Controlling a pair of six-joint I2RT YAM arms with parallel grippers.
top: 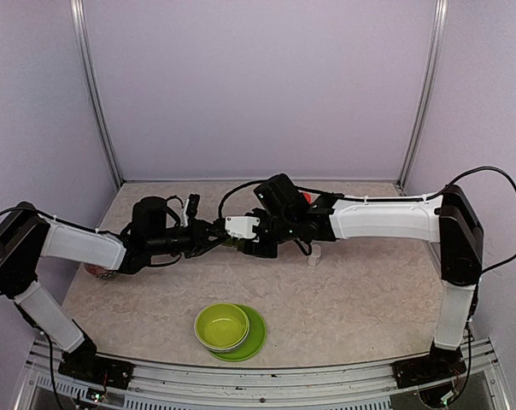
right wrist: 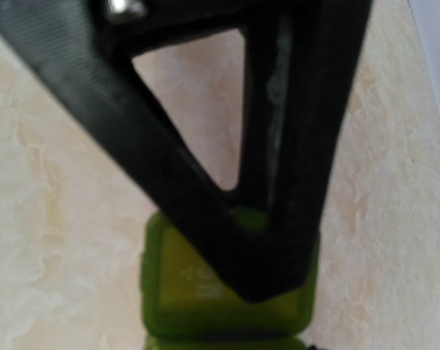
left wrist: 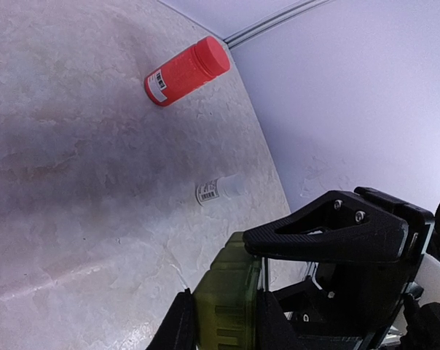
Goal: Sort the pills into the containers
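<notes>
A green pill box (left wrist: 224, 313) is held up at the middle of the workspace, with my left gripper (top: 215, 232) shut on it. In the right wrist view its lid (right wrist: 191, 284) faces up beneath a black finger of my right gripper (top: 245, 237), which meets the left one over the box; how wide that gripper stands is hard to see. A red bottle (left wrist: 178, 76) and a small white bottle (left wrist: 214, 189) stand upright on the table, the red one largely behind the right arm in the top view.
A green bowl (top: 221, 325) sits on a green plate (top: 255, 342) at the front middle. An object (top: 100, 272) at the left is partly hidden by the left arm. The front right of the table (top: 369, 299) is clear.
</notes>
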